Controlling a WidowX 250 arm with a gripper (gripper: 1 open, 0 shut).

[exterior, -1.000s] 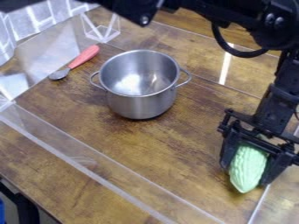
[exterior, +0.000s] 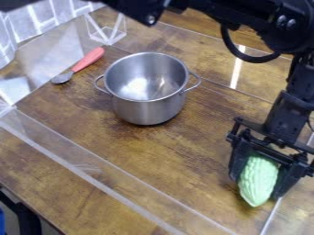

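My black gripper [exterior: 263, 165] is low at the right of the camera view, around a pale green, ridged, oblong object [exterior: 258, 181] lying on the wooden table [exterior: 128, 161]. Its fingers straddle the object; whether they are closed tight on it is hard to tell. A steel pot [exterior: 147, 103] with two side handles stands at the upper middle, apart from the gripper.
A red-handled spoon [exterior: 86, 61] lies at the upper left. Clear plastic walls line the left and front edges. The table between the pot and the gripper is bare, as is the area left of the gripper.
The gripper has shifted very slightly around the green object; otherwise the scene looks the same.
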